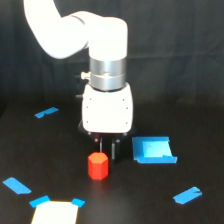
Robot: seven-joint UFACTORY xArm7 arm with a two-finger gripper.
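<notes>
A red hexagonal block (pixel 98 166) stands on the dark table in the lower middle. The white arm's gripper (pixel 106 147) is above and just behind it, its black fingers pointing down. The fingers are partly hidden and dark against the table, so whether they are open or shut is hard to tell.
A blue taped square (pixel 154 149) lies to the right of the gripper. A pale square (pixel 55 214) edged with blue tape lies at the front left. Short blue tape strips mark the table at left, back left and front right.
</notes>
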